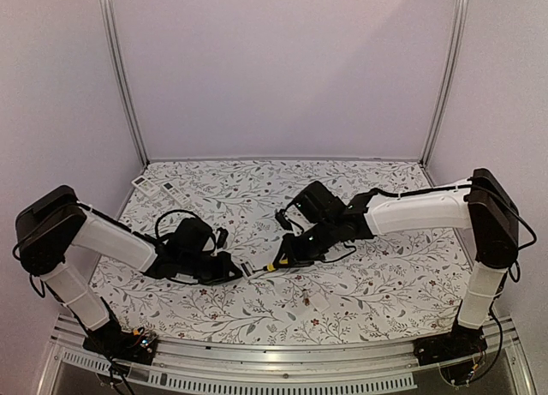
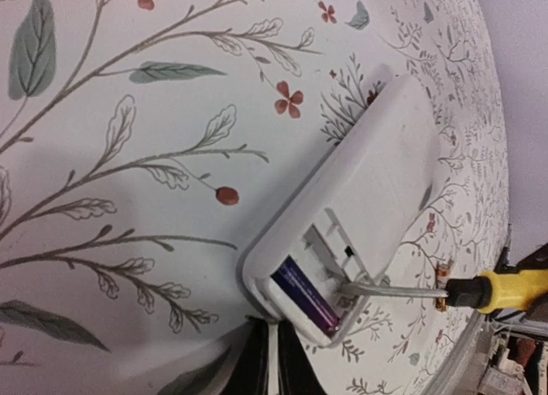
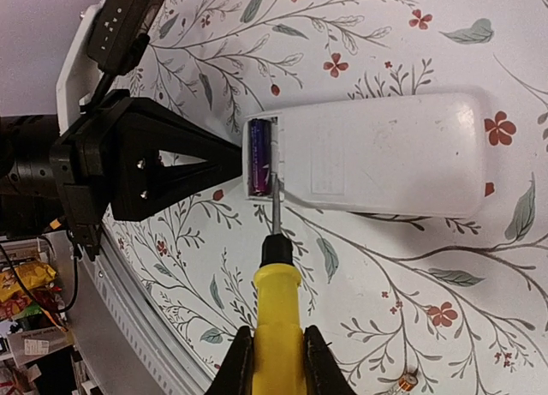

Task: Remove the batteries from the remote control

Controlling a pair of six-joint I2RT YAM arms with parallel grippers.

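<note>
The white remote (image 2: 377, 155) lies back-up with its battery compartment uncovered at the left end, a purple battery (image 2: 304, 296) in it. My left gripper is shut on that end of the remote. My right gripper is shut on a yellow-handled screwdriver (image 3: 276, 296), whose metal tip rests in the compartment beside the battery. In the top view both grippers meet over the front middle of the table.
A loose battery (image 3: 408, 380) lies nearer the front, by a small white piece (image 1: 319, 302). Two more white remotes (image 1: 175, 192) lie at the back left. The back middle of the patterned table (image 1: 282, 181) is clear.
</note>
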